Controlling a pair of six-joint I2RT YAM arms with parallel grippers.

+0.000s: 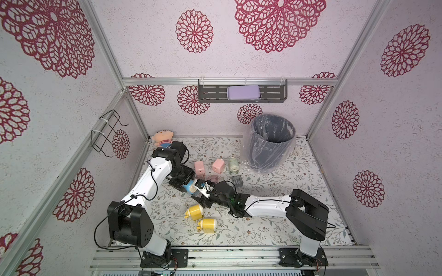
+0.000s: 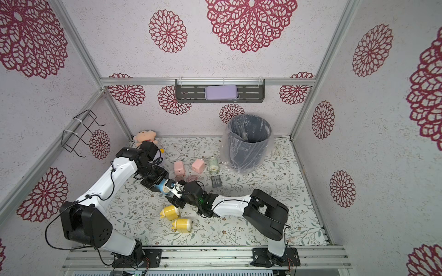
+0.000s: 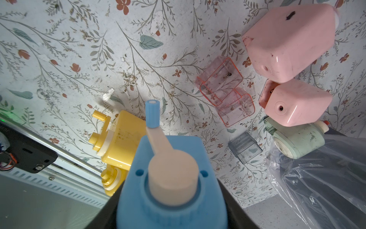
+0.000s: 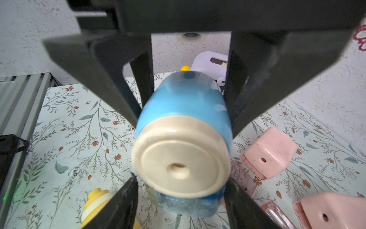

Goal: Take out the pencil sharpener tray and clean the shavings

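The blue pencil sharpener, with its cream crank, is clamped in my left gripper and held up off the table. In the right wrist view its round cream face points at the camera, and its see-through tray sits at the lower end. My right gripper is part open, one finger on either side of that tray. Whether the fingers touch the tray cannot be made out. Empty-looking red clear trays and a grey clear tray lie loose on the table.
Two pink sharpeners and a green one stand toward the back. Two yellow sharpeners lie near the front. A bin with a plastic liner occupies the back right; table space at the right is free.
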